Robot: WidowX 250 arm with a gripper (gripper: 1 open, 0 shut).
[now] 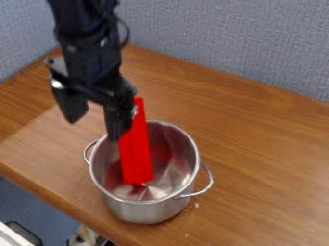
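A red bar (137, 156) stands leaning inside a steel pot (162, 204) with two wire handles, in the lower middle of the camera view. My dark gripper (92, 117) hangs in the upper left, just above and in front of the pot's left rim, its fingers pointing down and open. Its right finger is beside the upper part of the red bar, partly in front of it; nothing clearly shows held between the fingers.
The wooden table is clear to the right of the pot and behind it. A grey carpet-like wall runs along the back. The table's front edge shows at the bottom left.
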